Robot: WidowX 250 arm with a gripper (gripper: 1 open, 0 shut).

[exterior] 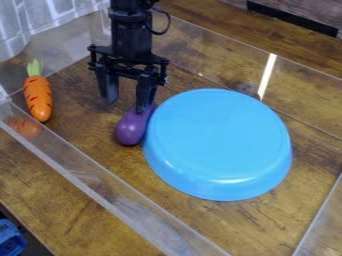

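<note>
My black gripper (pixel 127 88) hangs at the upper centre, its two fingers pointing down over a purple eggplant (pixel 131 127), whose upper end sits under or beside the right finger. The fingers look apart, with the left one clear of the eggplant; whether anything is between them is hard to tell. An orange toy carrot (pixel 38 98) with a green top lies at the left. A large blue disc-shaped object (pixel 218 142), like an upturned plate or lid, fills the right of the centre, next to the eggplant.
Clear barriers (pixel 80 180) edge the wooden surface at the left and back. A blue object (pixel 8 240) shows at the lower left corner. The wood at the back right and lower right is bare.
</note>
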